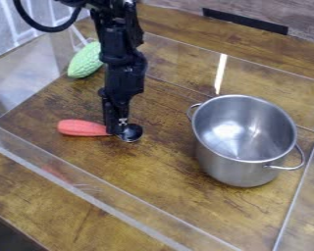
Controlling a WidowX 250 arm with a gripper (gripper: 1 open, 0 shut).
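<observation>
My gripper (115, 125) is low over the wooden table at left of centre, down at a spoon with a red handle (81, 127). Its fingertips cover the spoon's middle, and the dark bowl end (132, 133) shows just right of them. Whether the fingers grip the spoon is hidden.
A large steel pot (245, 162) with side handles stands on the right. A green bitter melon (83, 61) lies at the back left behind the arm. Clear panels border the table (160, 206), whose front middle is bare.
</observation>
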